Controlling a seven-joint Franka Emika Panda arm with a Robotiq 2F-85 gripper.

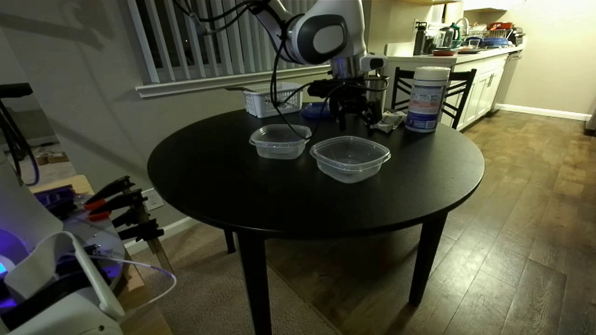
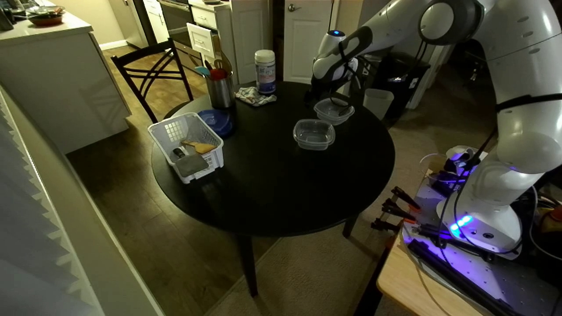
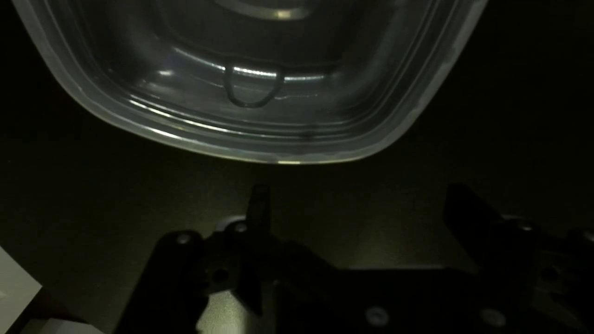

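Two clear plastic containers stand upright and without lids on the round black table (image 1: pixel 223 184). The nearer one in exterior view 1 is the wider container (image 1: pixel 350 159); the smaller container (image 1: pixel 280 142) is to its left. My gripper (image 1: pixel 357 123) hangs just above the table, behind the wider container in that view. From the wrist, one clear container (image 3: pixel 250 147) fills the top of the picture, its rim lying beyond my fingertips. The gripper is open there, its dark fingers (image 3: pixel 259 208) wide apart with only bare table between them.
A white basket (image 2: pixel 196 139) holding utensils, a blue lid (image 2: pixel 217 122), a steel utensil holder (image 2: pixel 221 92), a crumpled cloth (image 2: pixel 255 96) and a wipes canister (image 2: pixel 265 72) occupy the kitchen and window side. Much of the tabletop is clear. A cable droops near the smaller container.
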